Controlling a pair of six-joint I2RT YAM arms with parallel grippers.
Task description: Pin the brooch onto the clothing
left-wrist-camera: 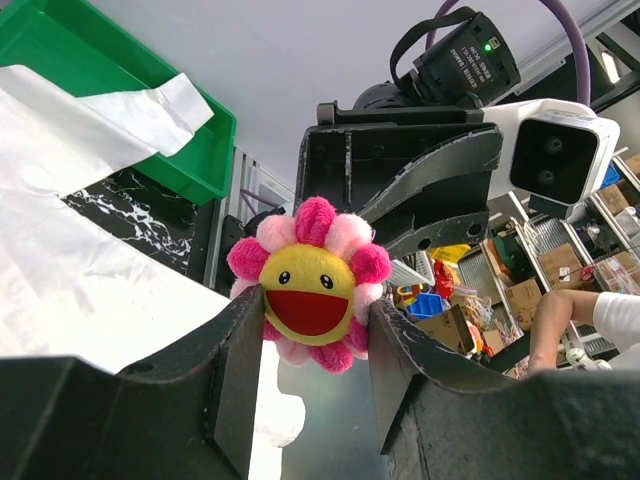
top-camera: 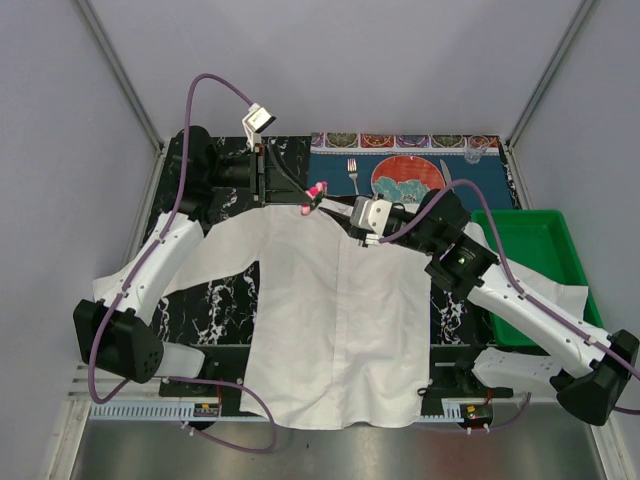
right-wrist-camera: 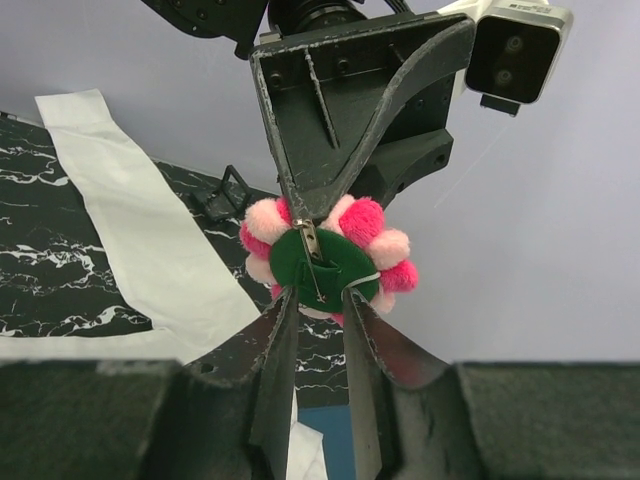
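The flower brooch, pink petals round a yellow smiling face, is held up in the air by my left gripper, shut on it. Its green back with a metal pin faces my right gripper, whose fingertips stand close in front of it, a little apart; whether they touch it I cannot tell. Below lies the white shirt, spread flat on the table with both sleeves out.
A green tray is at the right under a sleeve. A placemat with a red plate, fork, knife and glass lies at the back. Dark marbled table surface shows beside the shirt.
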